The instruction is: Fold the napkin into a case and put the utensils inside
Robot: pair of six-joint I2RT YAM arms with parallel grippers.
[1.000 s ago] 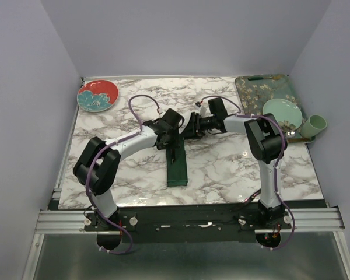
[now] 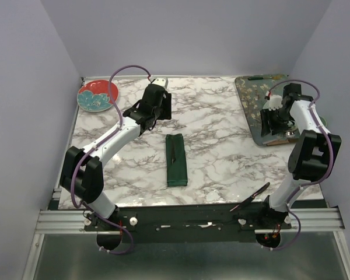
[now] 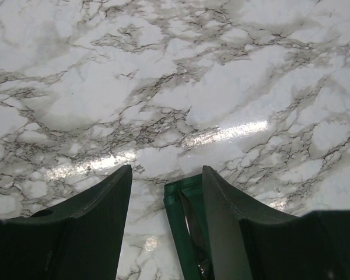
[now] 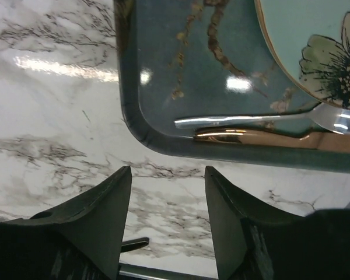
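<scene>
The dark green napkin (image 2: pixel 177 169), folded into a narrow upright strip, lies in the middle of the table. A thin dark utensil (image 3: pixel 193 233) lies in it, its lower end shiny. Beyond the napkin's far end hovers my left gripper, open, its fingers apart and empty. My right gripper is also open and empty, over the table by the near left corner of the patterned tray (image 4: pixel 130 111). Inside that tray's near edge, a silver spoon (image 4: pixel 233 120) lies alongside a copper-brown utensil (image 4: pixel 245 136); their far ends run toward the pale green plate (image 4: pixel 291 35).
A red plate with a blue flower (image 2: pixel 97 95) sits at the back left. A thin dark object (image 2: pixel 250 197) lies by the front edge. At the tray's back is another utensil (image 2: pixel 265 77). My right arm covers part of the tray. The table's centre right is clear.
Both grippers were together at the napkin's far end. The left has backed off up and away, while the right has swung rightward to the tray. The napkin has stayed in place.
</scene>
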